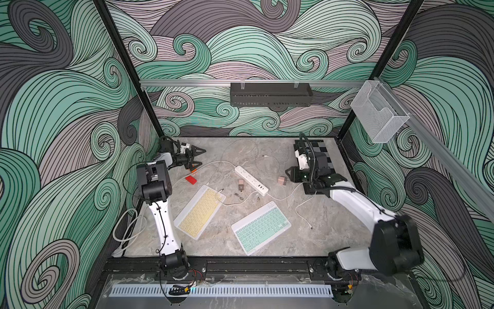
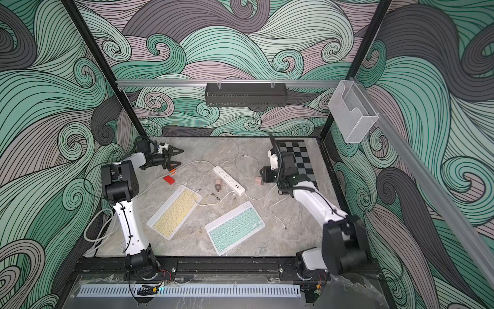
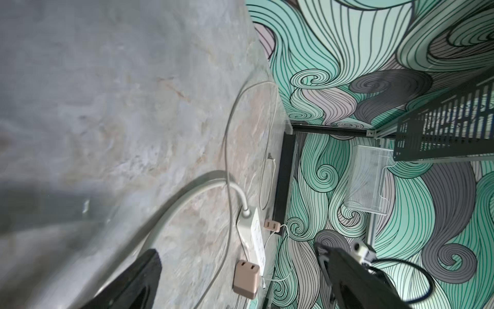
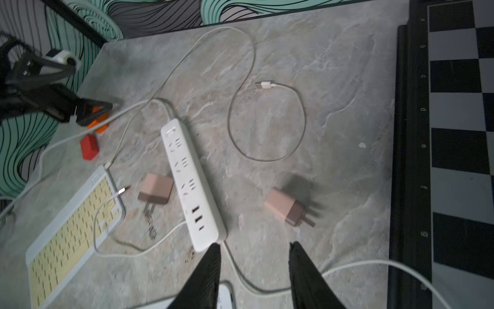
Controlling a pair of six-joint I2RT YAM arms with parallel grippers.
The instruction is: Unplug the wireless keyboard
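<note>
The yellow-keyed keyboard [image 1: 198, 211] lies left of centre, a thin cable running from its top end, as the right wrist view shows. A teal-keyed keyboard [image 1: 261, 228] lies front centre. A white power strip [image 4: 190, 185] sits between pinkish adapters [image 4: 283, 203], with cables round it. My left gripper [image 1: 198, 158] stands open at the back left, near an orange block [image 4: 97, 119] and a red block [image 4: 89, 146]. My right gripper hangs right of the power strip, fingers apart and empty, above a white cable.
A black checkered board [image 4: 458, 144] lies at the back right. A mesh holder [image 1: 380, 123] and a black tray [image 1: 270, 95] hang on rails. The table's back middle is mostly clear apart from thin cables.
</note>
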